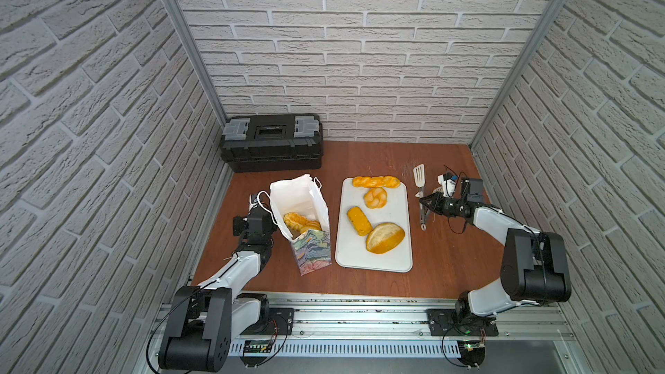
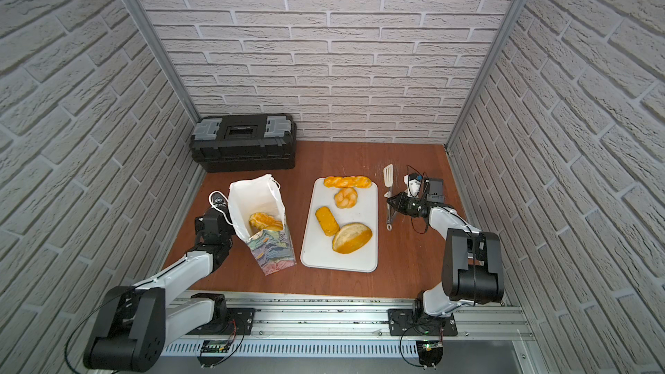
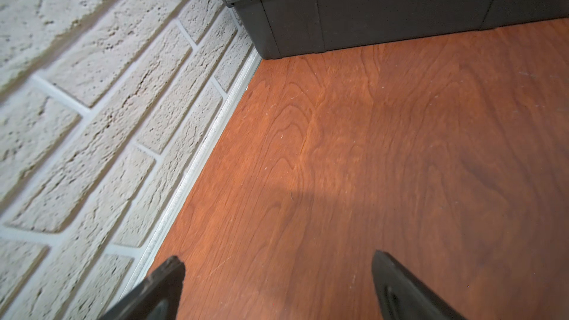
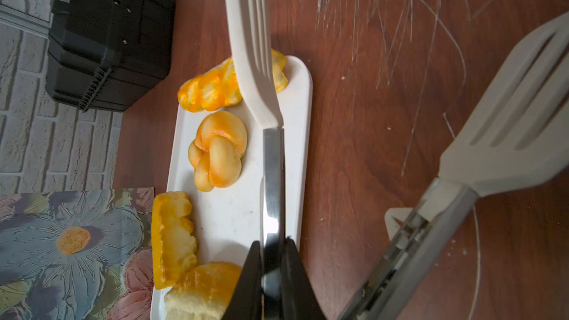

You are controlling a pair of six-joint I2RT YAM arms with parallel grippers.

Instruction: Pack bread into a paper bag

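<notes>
The open paper bag [image 1: 313, 252], white inside with a painted front, leans at left centre; golden bread [image 1: 295, 222] shows through its mouth. On the white tray [image 1: 377, 264] lie a braided loaf [image 1: 376, 181], a knotted roll [image 1: 374, 198], an oblong piece [image 1: 358, 221] and a large roll [image 1: 385, 237]. Right of the tray, my right gripper is shut on one metal arm of the tongs [image 4: 272, 183]; their other slotted white head [image 4: 503, 118] spreads away to the right. Beside the bag's left side, my left gripper stands open with nothing between its fingers.
A black toolbox [image 1: 271, 147] stands at the back left against the wall. Bare wooden table [image 3: 355, 160] lies in front of the left gripper, with the brick wall [image 3: 106, 142] close on its left. The bag's white handle [image 1: 266, 206] loops near the left arm.
</notes>
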